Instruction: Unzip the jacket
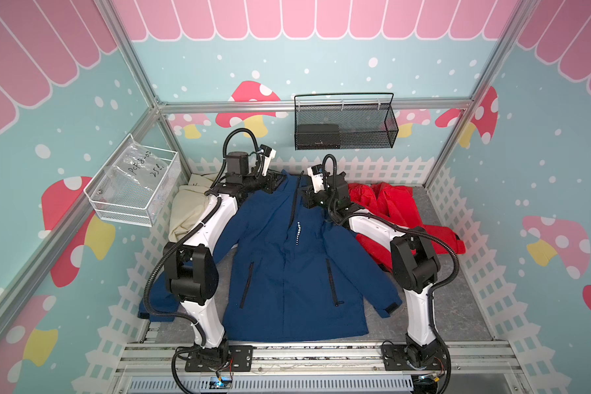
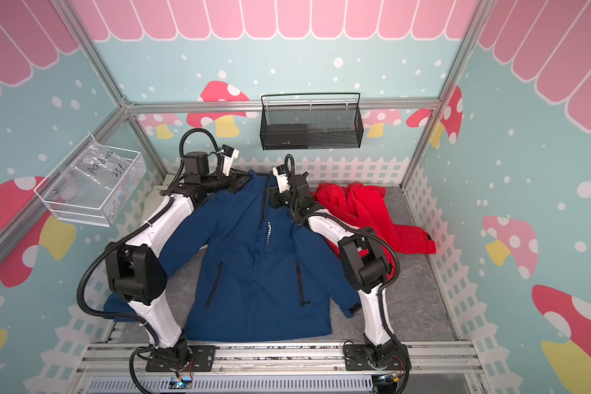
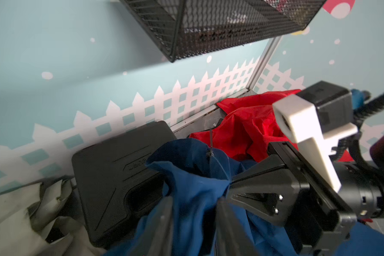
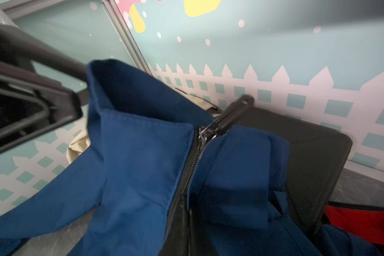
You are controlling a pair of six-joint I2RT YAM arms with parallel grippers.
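The blue jacket lies front up. Its slider sits at the top of the black zipper, with the pull tab pointing up; below it the teeth are joined. At the collar's left side, my left gripper has its fingers apart, with collar cloth between and behind them; whether it touches them cannot be told. My right gripper is shut at the zipper's right edge, the front flap running into its tips, though the pinch itself is blurred. In the left wrist view, the right gripper's finger meets the blue cloth.
A black case lies behind the collar. Red clothing is at the right, beige cloth at the left. A black mesh basket hangs on the back wall and a white one on the left.
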